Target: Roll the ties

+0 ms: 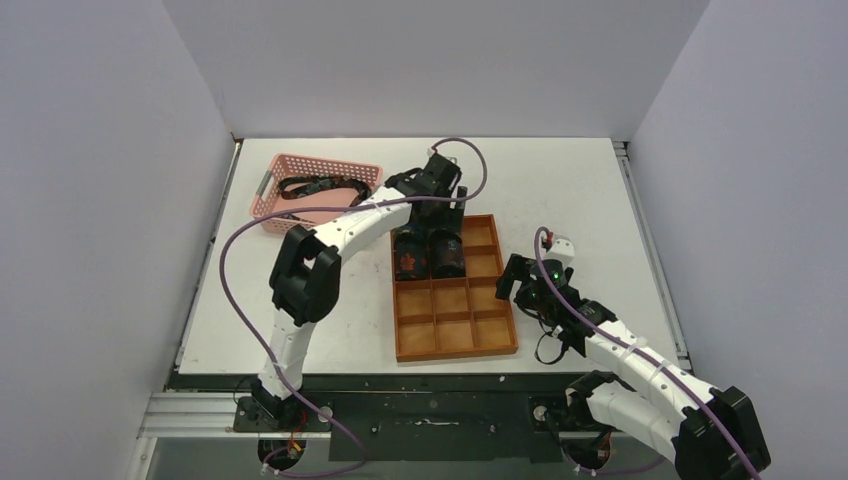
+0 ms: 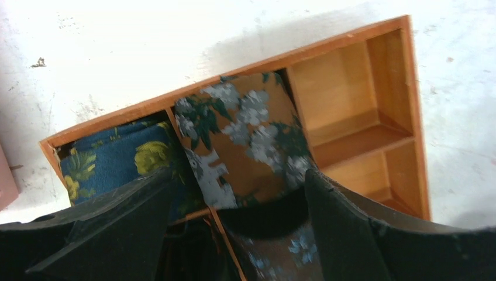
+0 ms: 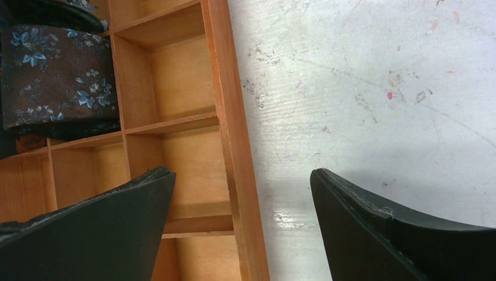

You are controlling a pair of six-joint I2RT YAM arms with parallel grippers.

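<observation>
The left wrist view shows a brown floral rolled tie (image 2: 245,134) in a compartment of the wooden divided box (image 2: 345,40). Beside it sits a blue tie with yellow flowers (image 2: 117,161), and below are two darker rolls, partly hidden by my fingers. My left gripper is apart-jawed and open above these, holding nothing. In the right wrist view a dark tie with blue flowers (image 3: 64,79) fills one compartment. Over the box's right edge my right gripper stands open and empty. A loose dark tie (image 1: 325,186) lies in the pink basket (image 1: 330,165).
Front and right-hand compartments (image 1: 453,297) of the box are empty. White table (image 1: 560,180) is clear at the back right and at the front left. The left arm passes close in front of the basket.
</observation>
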